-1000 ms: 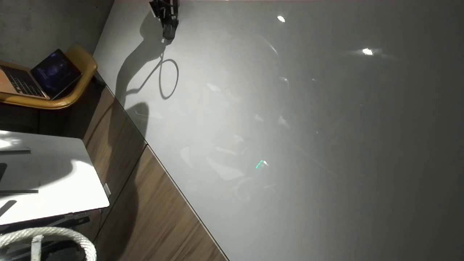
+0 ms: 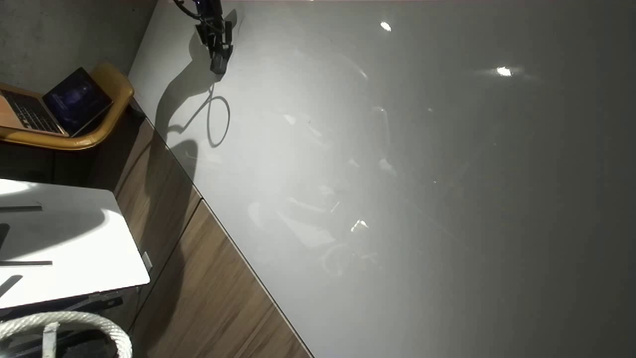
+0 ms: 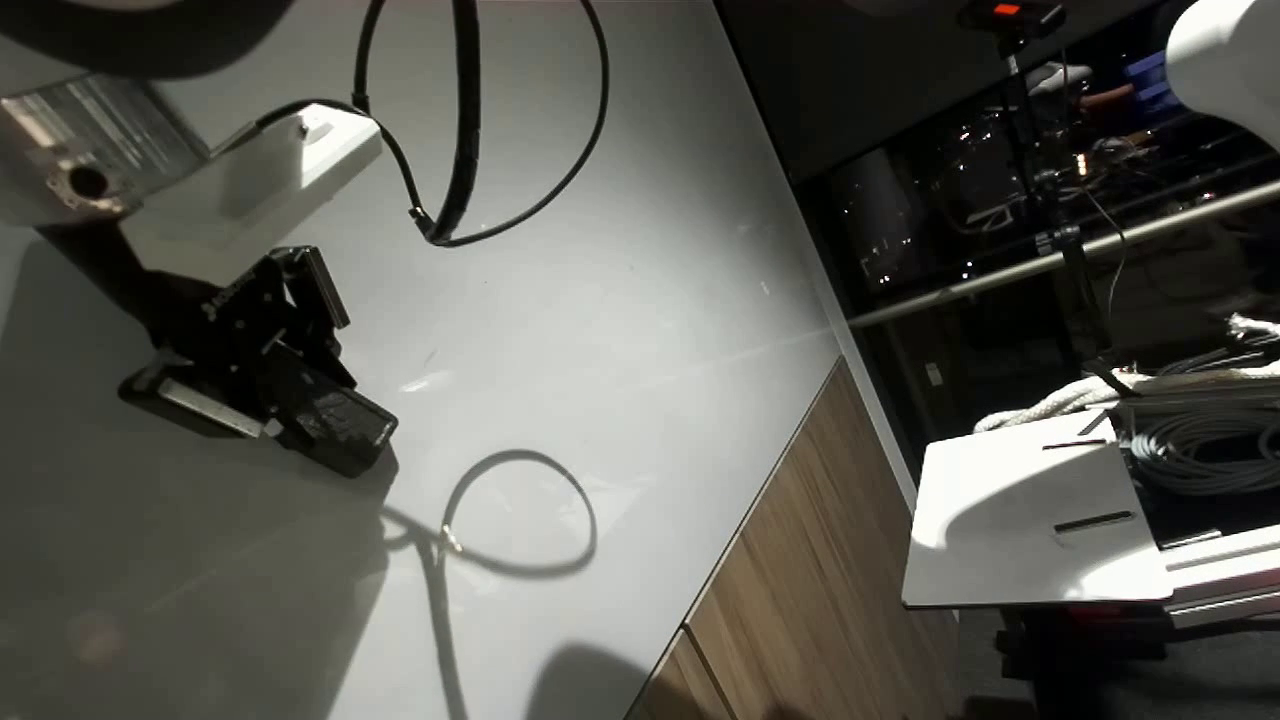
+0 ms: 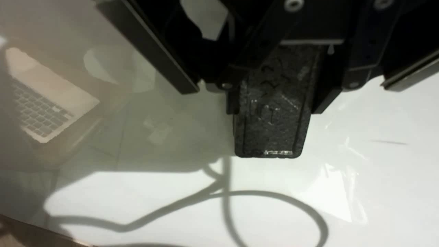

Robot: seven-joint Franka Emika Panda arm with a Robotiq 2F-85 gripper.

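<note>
A dark, scuffed rectangular block (image 4: pixel 271 131) with raised markings is pinched in my gripper, seen in the wrist view. Finger pads press on its two long sides, and its far end sticks out past the fingertips. From exterior view 2, the gripper (image 3: pixel 270 348) slants down over the white surface with the block (image 3: pixel 338 420) at its tip. Exterior view 1 has the same block (image 2: pixel 218 63) near the top left of the surface. Whether its end touches the surface or hangs just above, I cannot tell.
The glossy white table (image 2: pixel 417 179) is broadly bare, with glare and cable shadows. Its wood-panelled edge (image 2: pixel 226 286) runs along the left. Beyond stand a chair (image 2: pixel 122 89) with a laptop (image 2: pixel 77 101) and a white board (image 2: pixel 71 238). Black cables (image 3: pixel 600 108) loop by the arm.
In exterior view 1, my gripper and the block have shifted a little left and down the picture, their shadow with them. The block is still at the gripper's tip.
</note>
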